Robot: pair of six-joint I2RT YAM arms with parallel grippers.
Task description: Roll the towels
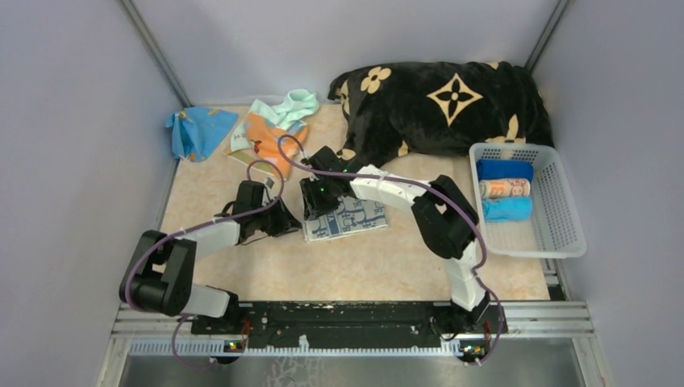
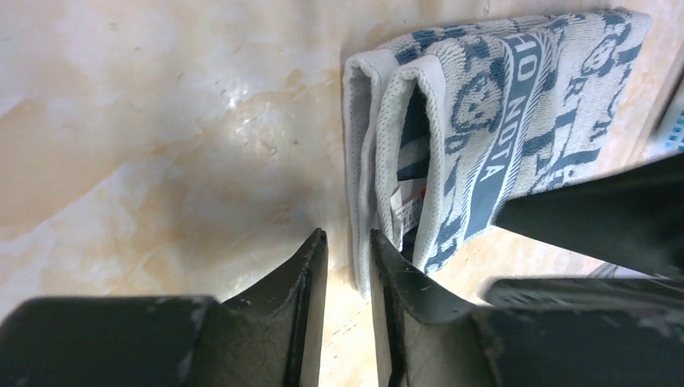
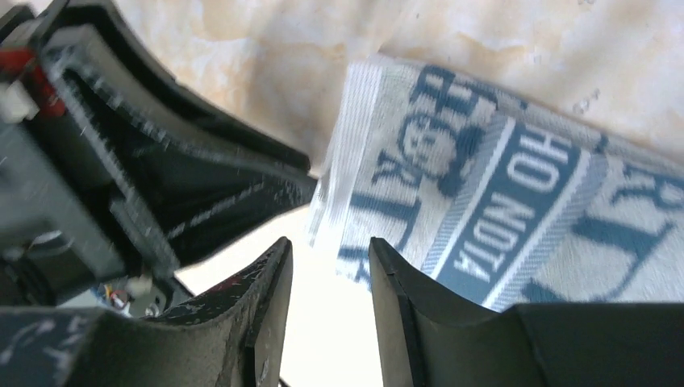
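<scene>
A folded blue-and-white patterned towel [image 1: 355, 218] lies in the middle of the table. In the left wrist view, the towel's white layered edge [image 2: 361, 169] stands slightly raised, and a tag [image 2: 409, 211] shows in its fold. My left gripper is part open at that edge, its right finger up against the towel's corner. Above the towel's left end, my right gripper has a clear gap between its fingers; no cloth appears gripped there. The left gripper's dark fingers [image 3: 234, 185] reach the towel's left edge in the right wrist view.
Two crumpled towels, one blue [image 1: 202, 131] and one orange and mint [image 1: 270, 133], lie at the back left. A dark cushion [image 1: 419, 113] fills the back. At right stands a white basket [image 1: 556, 201] with several rolled towels. The front of the table is clear.
</scene>
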